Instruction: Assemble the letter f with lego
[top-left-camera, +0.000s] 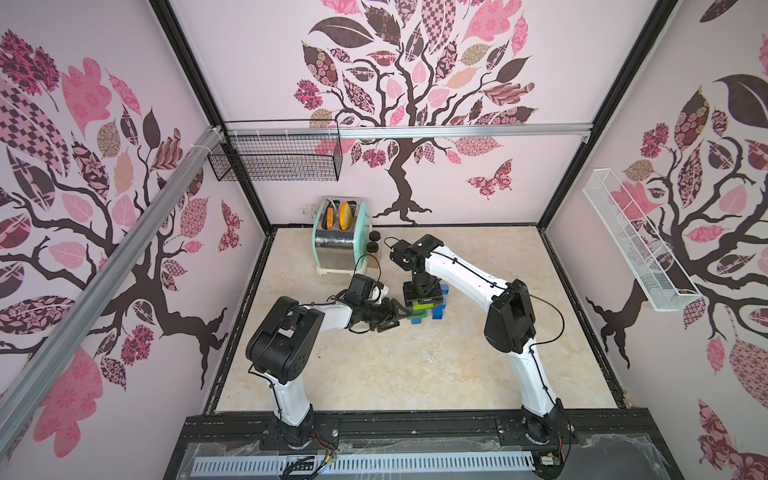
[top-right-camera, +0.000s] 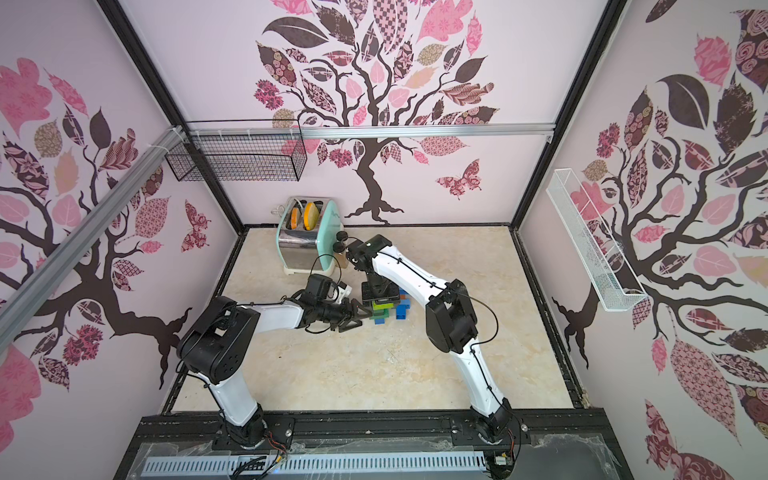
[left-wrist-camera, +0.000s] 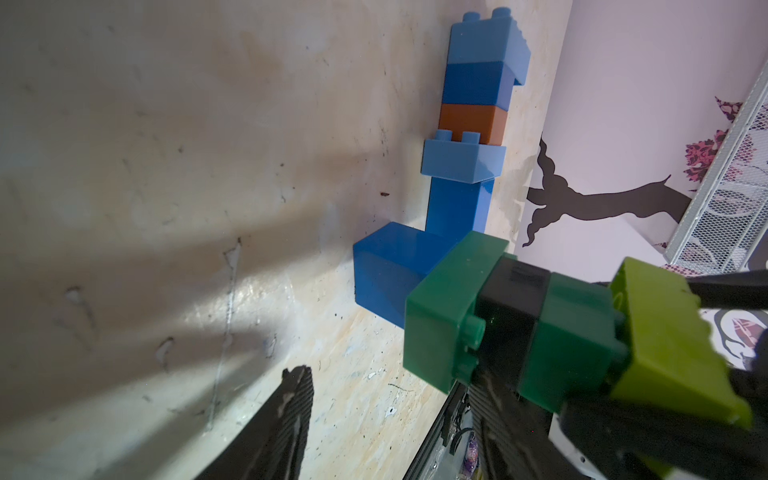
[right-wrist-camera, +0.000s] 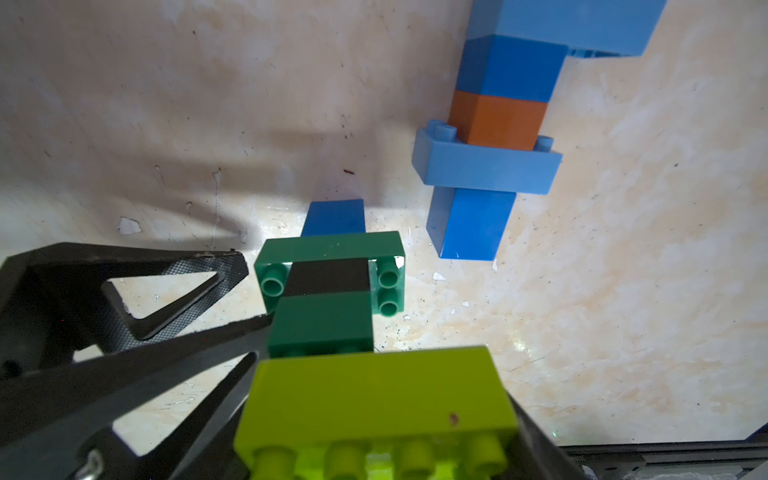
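My right gripper (top-left-camera: 424, 301) is shut on a lime green brick (right-wrist-camera: 376, 392) with a column of bricks extending from it: a narrow green brick (right-wrist-camera: 321, 321), a black brick (right-wrist-camera: 328, 277) and a wider dark green brick (right-wrist-camera: 328, 246). Past the dark green one shows a blue brick (right-wrist-camera: 336, 217); whether it is joined on is hidden. My left gripper stands part open on the column's left, nothing between its fingers. One of its fingertips (right-wrist-camera: 260, 322) lies close beside the narrow green brick; contact cannot be told.
A second column lies on the table beside the held one: light blue (right-wrist-camera: 560, 22), blue (right-wrist-camera: 512, 65), orange (right-wrist-camera: 500, 120), wide light blue (right-wrist-camera: 488, 166) and blue (right-wrist-camera: 473, 224) bricks. A toaster (top-left-camera: 336, 249) stands at the back left. The front table is clear.
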